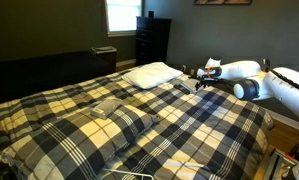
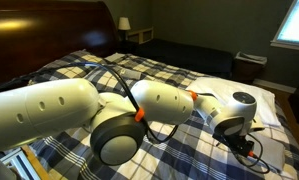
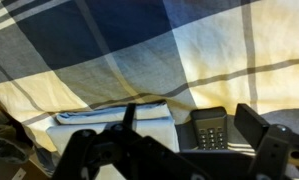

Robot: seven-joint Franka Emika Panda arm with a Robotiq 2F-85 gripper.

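In the wrist view, my gripper stands open over the plaid bedspread, its two dark fingers [image 3: 247,120] wide apart. A small black device with keys [image 3: 209,128], like a calculator or remote, lies between and below the fingers, nearer the right one. Its lower part is hidden behind the gripper. Left of it lies a pale blue and white flat item [image 3: 154,112], partly covered by the left finger. From outside, the gripper [image 1: 201,83] is low over the far right part of the bed, beside a pale flat item [image 1: 191,86].
The plaid bedspread [image 1: 179,125] is mostly clear in the middle. White pillows [image 1: 151,75] lie at the far edge. Thin white items [image 1: 186,163] rest near the front. A dark dresser [image 1: 153,40] stands behind the bed.
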